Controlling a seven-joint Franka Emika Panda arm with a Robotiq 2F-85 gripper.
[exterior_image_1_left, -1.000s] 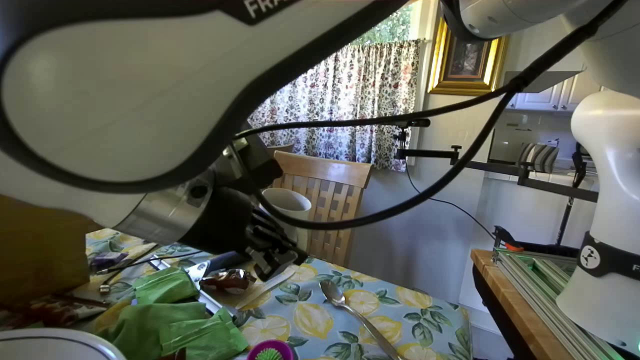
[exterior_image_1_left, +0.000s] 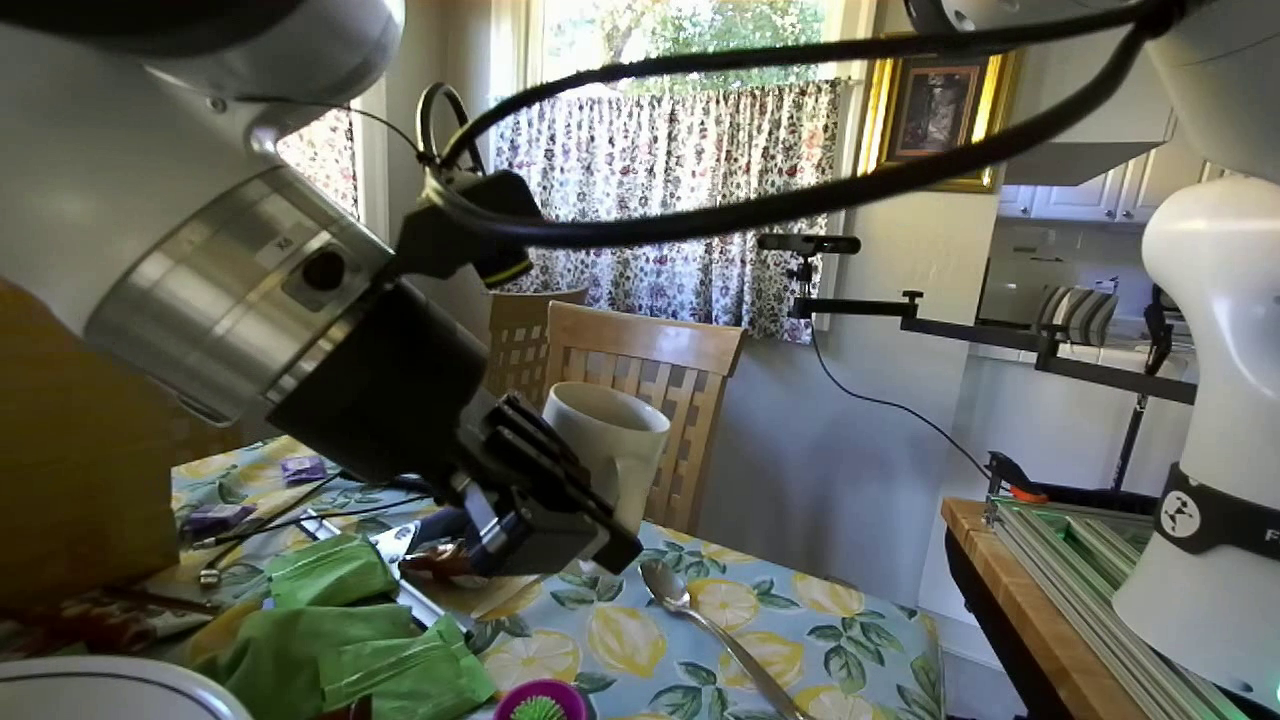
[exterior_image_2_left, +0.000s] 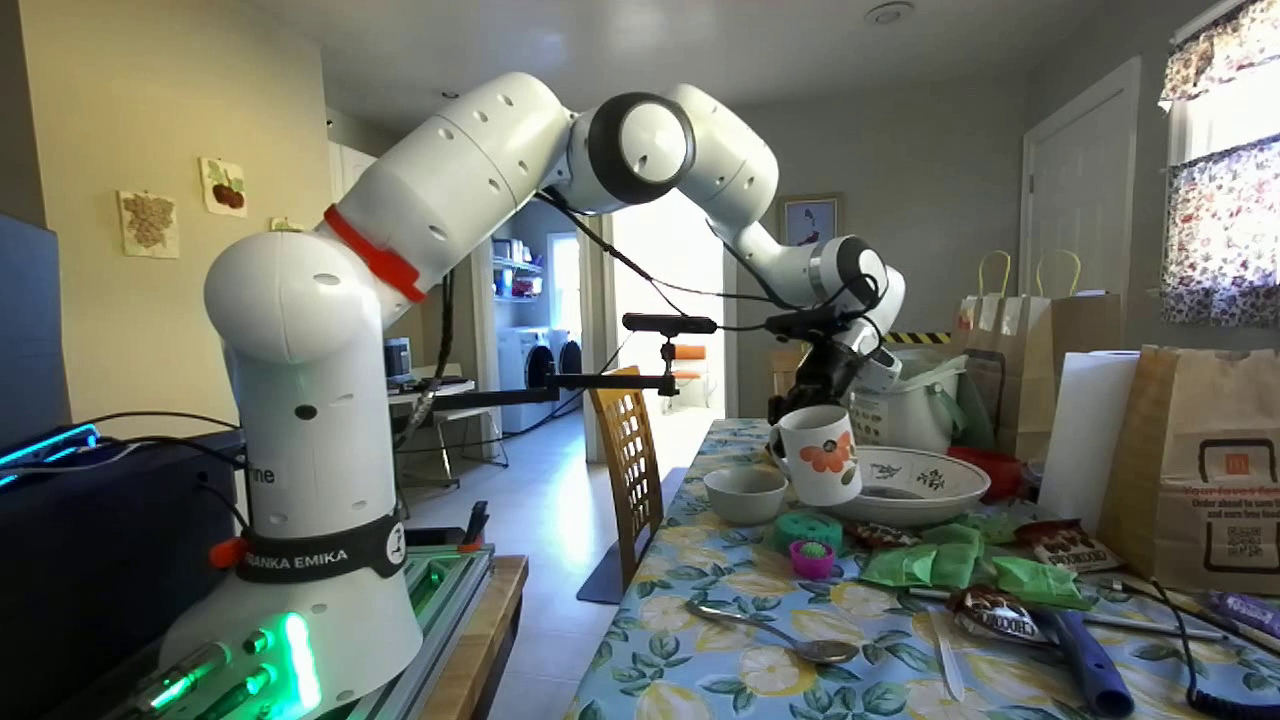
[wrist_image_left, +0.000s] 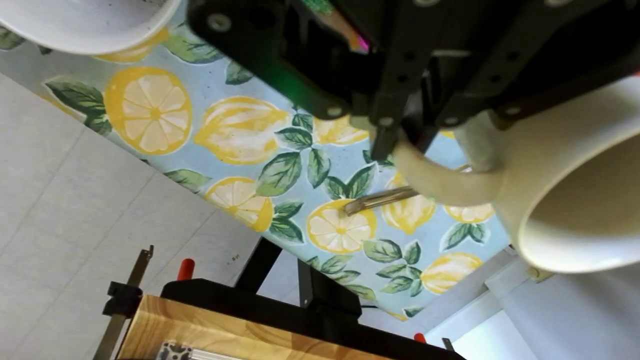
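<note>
A white mug (exterior_image_2_left: 823, 456) with an orange flower on its side is held in the air above the table, upright or nearly so. In exterior view 1 the mug (exterior_image_1_left: 608, 434) shows beyond the black gripper (exterior_image_1_left: 609, 550), which hides part of its lower side. At the right of the wrist view, the mug's (wrist_image_left: 510, 180) open mouth faces the frame's right side. Its curved handle runs up between the fingers of my gripper, which is shut on it. The fingertips cover the handle's upper end there.
Below lies a lemon-print tablecloth (exterior_image_1_left: 840, 654) with a spoon (exterior_image_1_left: 728, 642). A small white bowl (exterior_image_2_left: 745, 494), a large bowl (exterior_image_2_left: 966, 482), a pink cup (exterior_image_2_left: 812, 564) and green plastic wrappers (exterior_image_1_left: 360, 654) stand or lie around. Paper bags (exterior_image_2_left: 1212, 468) crowd one side.
In exterior view 1 the gripper and mug have shifted slightly right and look larger. The arm's large white link has swung up and left, showing more of the wrist. The mug stays held.
</note>
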